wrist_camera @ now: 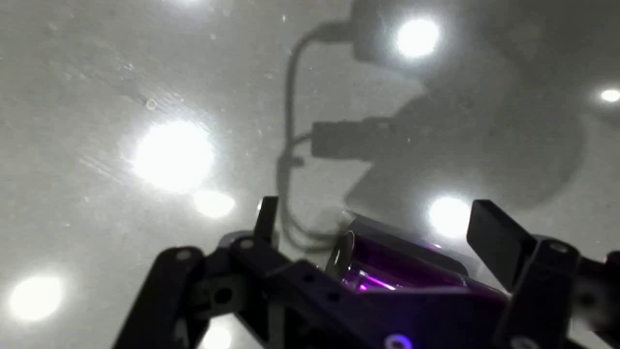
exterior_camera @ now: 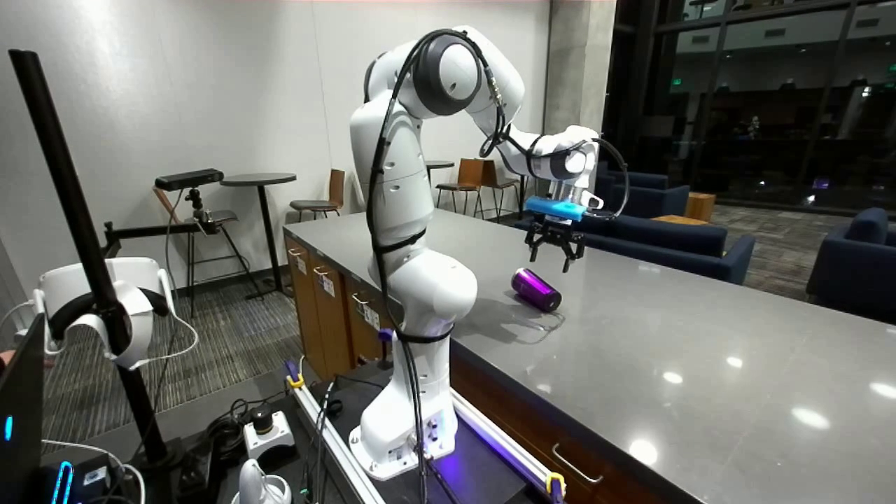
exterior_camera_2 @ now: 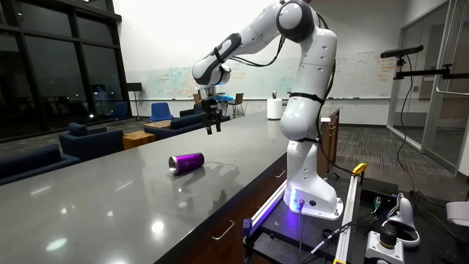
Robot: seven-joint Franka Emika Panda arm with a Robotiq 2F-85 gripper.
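Note:
A shiny purple tumbler (exterior_camera: 535, 289) lies on its side on the grey countertop. In exterior view 2 the tumbler (exterior_camera_2: 187, 163) shows its silver-rimmed end towards the left. Above it, clear of the cup, my black gripper (exterior_camera: 551, 255) is open with nothing between its fingers. Exterior view 2 has the gripper (exterior_camera_2: 214, 132) higher than the tumbler and to its right. In the wrist view the tumbler (wrist_camera: 372, 273) sits low, partly hidden behind the gripper's black body, with the two fingers spread on either side.
The long grey countertop (exterior_camera: 714, 361) is clear around the tumbler. A white canister (exterior_camera_2: 274, 109) stands towards its far end in exterior view 2. Dark blue sofas (exterior_camera: 647, 248) stand beyond the counter's far edge.

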